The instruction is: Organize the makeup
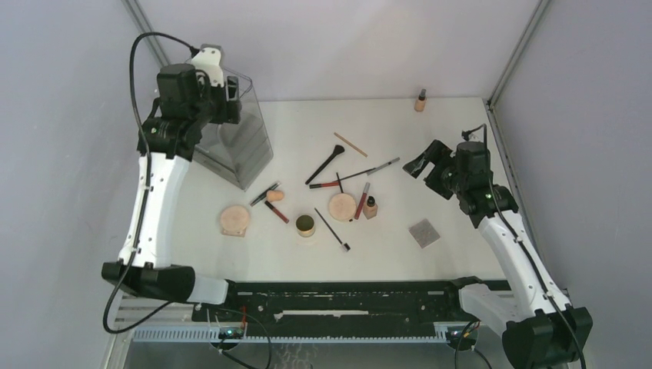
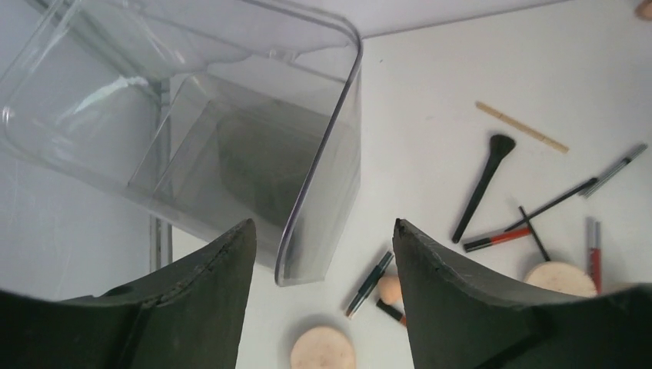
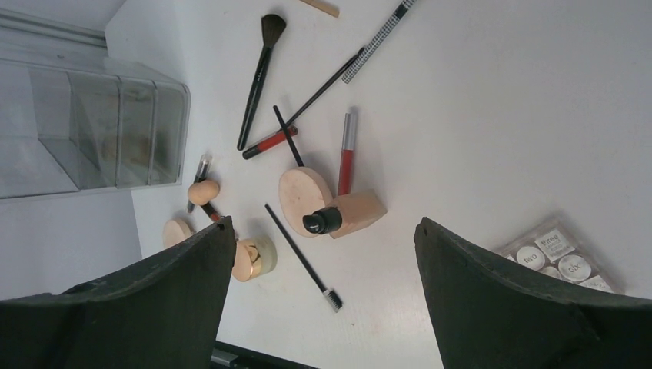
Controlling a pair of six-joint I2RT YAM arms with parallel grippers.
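Note:
A clear acrylic organizer (image 1: 242,154) stands at the back left; my left gripper is open above its near rim, holding nothing. My right gripper hangs open over the right half. Loose makeup lies mid-table: a black brush (image 1: 323,165), thin wooden stick (image 1: 350,144), red lip tubes (image 3: 346,165), compacts (image 1: 342,207) (image 1: 235,219), an orange sponge (image 3: 204,191), a jar (image 1: 304,226), a foundation bottle (image 3: 357,211), a spoolie (image 1: 332,231), pencils and a square case (image 3: 553,257).
A second foundation bottle (image 1: 420,101) stands at the back right edge. The right side of the table is mostly clear. Walls border both sides and the back.

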